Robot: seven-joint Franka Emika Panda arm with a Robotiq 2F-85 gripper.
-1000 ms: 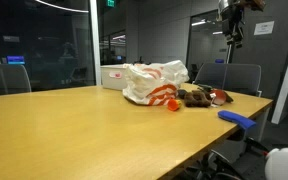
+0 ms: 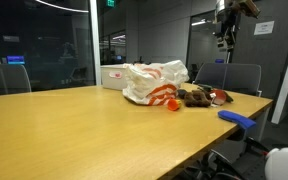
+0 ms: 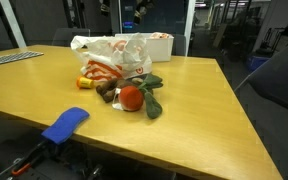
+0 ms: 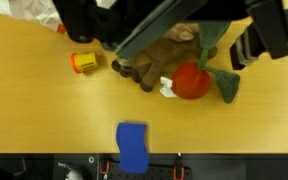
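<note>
High above the table's right end, my gripper (image 2: 226, 43) stands open and empty. In the wrist view its fingers (image 4: 248, 46) show dark on either side, over a red round toy (image 4: 191, 81) with green leaf-like parts and a brown plush (image 4: 164, 62). An orange and yellow small cylinder (image 4: 85, 62) lies left of these. Close to the table edge is a flat blue object (image 4: 132, 147). The second exterior view has the red toy (image 3: 132, 98) in front of the white plastic bag (image 3: 109, 55), with the brown plush beside it.
A white box (image 3: 159, 46) stands behind the bag. Much of the wooden table (image 2: 74, 130) is bare. Office chairs (image 2: 229, 77) stand around it. The blue object (image 2: 236, 118) lies at the edge near the robot's base.
My gripper has shifted slightly left and lower in the first exterior view, still well above the table. The objects on the table have not moved.
</note>
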